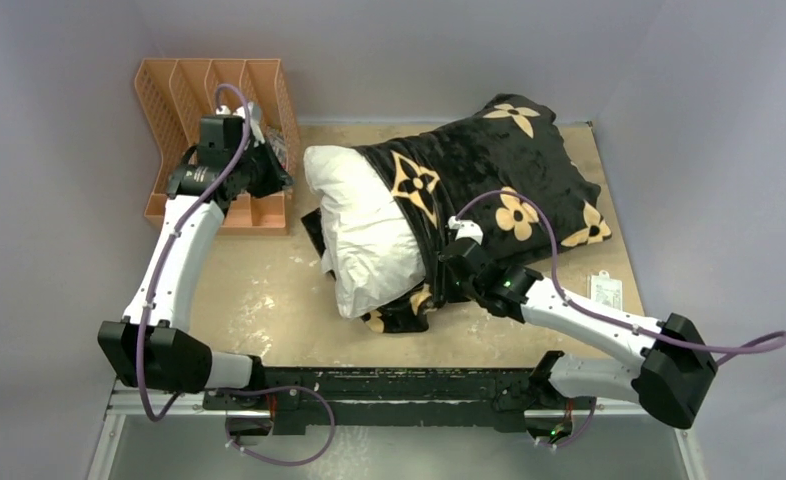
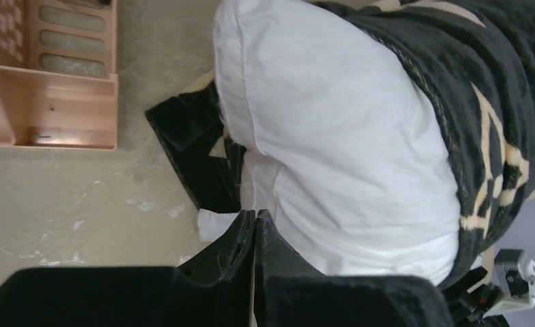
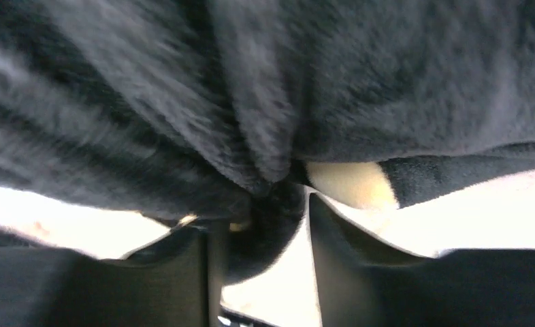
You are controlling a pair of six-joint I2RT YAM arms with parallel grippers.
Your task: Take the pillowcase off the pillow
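Observation:
The white pillow [image 1: 364, 225] sticks out of the left end of its black pillowcase [image 1: 479, 150], which has tan flower patterns and covers the rest. In the left wrist view the pillow's end [image 2: 346, 129] is bare and rounded. My left gripper is shut with nothing between its fingers, left of the pillow and apart from it in the top view. My right gripper [image 1: 441, 280] is at the pillowcase's lower edge near its mouth. In the blurred right wrist view its fingers [image 3: 333, 252] stand apart, with bunched dark fabric [image 3: 265, 163] before and between them.
A tan divided organizer [image 1: 259, 215] stands at the back left, beside the left arm. A white card [image 1: 606, 290] lies at the right table edge. The tabletop [image 1: 259, 300] is clear at the front left.

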